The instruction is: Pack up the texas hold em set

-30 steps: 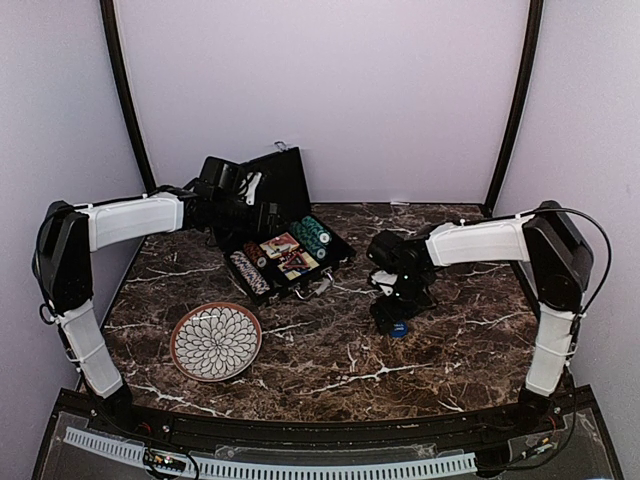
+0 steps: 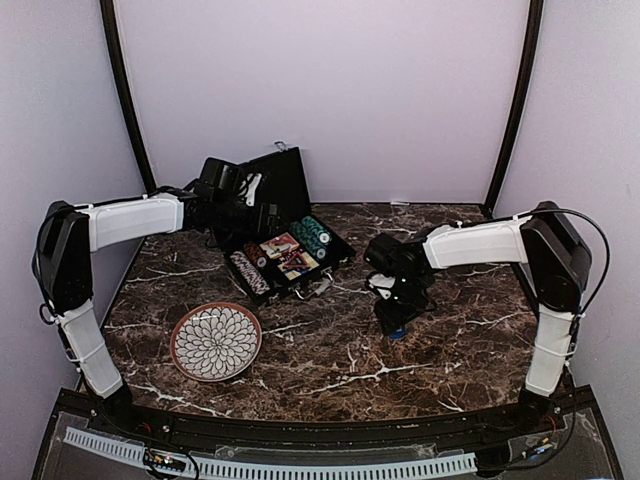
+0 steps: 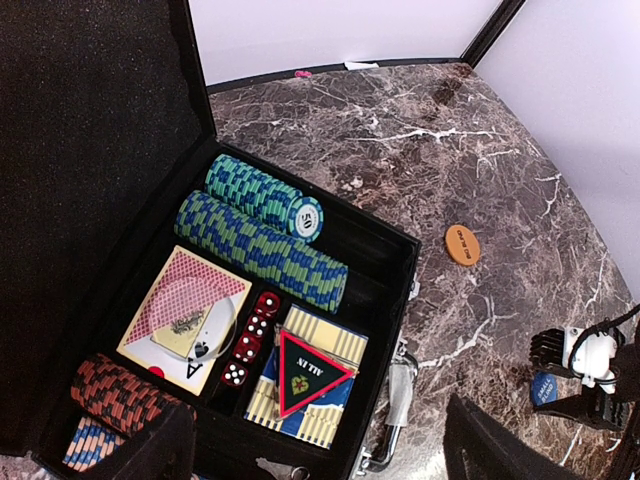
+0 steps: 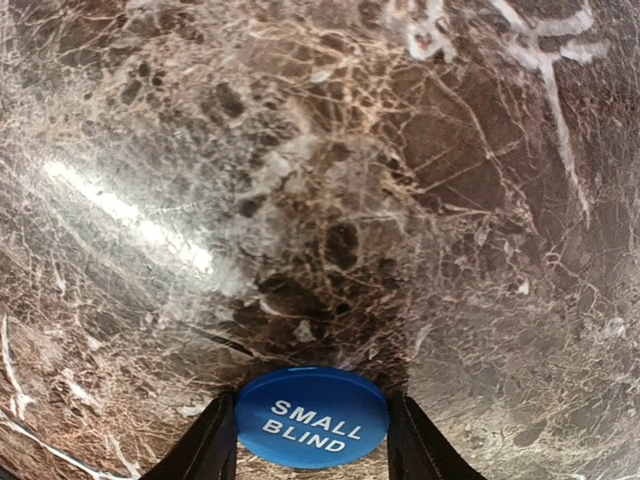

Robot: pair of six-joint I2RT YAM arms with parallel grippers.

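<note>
The open black poker case (image 2: pixel 262 290) stands at the back left, its lid (image 3: pixel 90 200) raised. Inside lie green-blue chips (image 3: pixel 262 250), red chips (image 3: pixel 130 395), playing cards (image 3: pixel 190 305), red dice (image 3: pixel 246 350) and a triangular ALL IN marker (image 3: pixel 312 372). Over the case hangs my left gripper, partly open. A blue SMALL BLIND disc (image 4: pixel 312 418) sits between the fingertips of my right gripper (image 2: pixel 392 326), which is shut on it close to the tabletop. The orange BIG BLIND disc (image 3: pixel 462 245) lies on the table to the right of the case.
At the front left rests a round patterned plate (image 2: pixel 216 342). Metal latches (image 3: pixel 398 400) stick out from the case's front edge. One slot of the case beside the green-blue chips is empty. The table's front middle and right are clear.
The right gripper has shifted very slightly toward the front left and closed in around the blue disc. No clear movement shows in the left arm or the case.
</note>
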